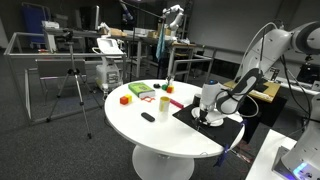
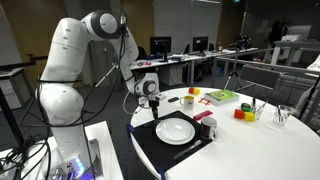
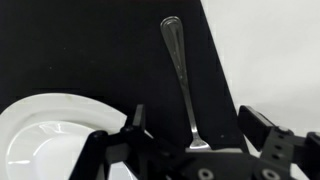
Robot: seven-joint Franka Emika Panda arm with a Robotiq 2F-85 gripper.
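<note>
A silver utensil (image 3: 182, 72) lies on a black mat (image 3: 90, 45) in the wrist view, its handle pointing away and its head mostly hidden by the gripper. My gripper is open, with one finger to each side of the utensil's lower part. Nothing is held. At lower left in that view is a white plate (image 3: 45, 115), beside the left finger. In exterior view 2 the gripper (image 2: 155, 107) is low over the mat, behind the plate (image 2: 174, 128). Whether the fingertips touch the mat cannot be told.
A knife (image 2: 188, 152) lies on the mat, across the plate from the gripper. Close to the mat stands a white mug (image 2: 209, 127). Farther off are a yellow cup (image 1: 164, 103), a green box (image 1: 140, 88) and small colored blocks (image 1: 126, 100). The white table's front right side (image 1: 125, 122) is mostly clear in exterior view 2.
</note>
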